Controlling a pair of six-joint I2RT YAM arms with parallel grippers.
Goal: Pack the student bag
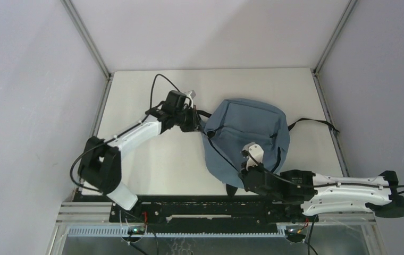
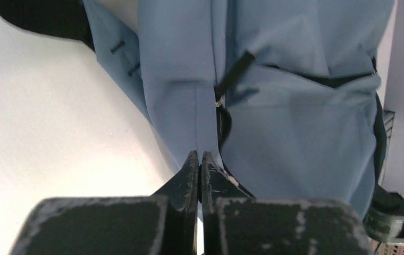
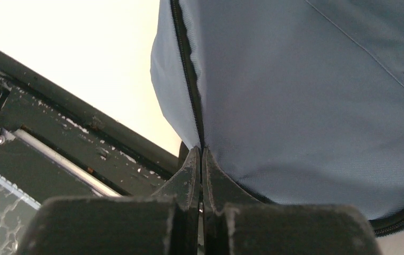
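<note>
A blue-grey bag (image 1: 246,127) lies on the right half of the table. Its dark zipper edge runs taut between my two grippers. At the bag's left side my left gripper (image 1: 199,127) is shut; in the left wrist view its fingertips (image 2: 194,164) pinch the bag's edge beside the zipper. Close to the bag's front, my right gripper (image 1: 241,173) is shut too. Seen from the right wrist, the black zipper (image 3: 190,79) runs straight down into its fingertips (image 3: 194,162). A black zipper pull (image 2: 235,73) hangs on the fabric above the left gripper. The bag's inside is hidden.
A black strap (image 1: 312,121) stretches from the bag toward the right wall. Bare white table (image 1: 160,164) lies left of the bag and behind it. The table's dark front edge (image 1: 205,205) is close below the right gripper.
</note>
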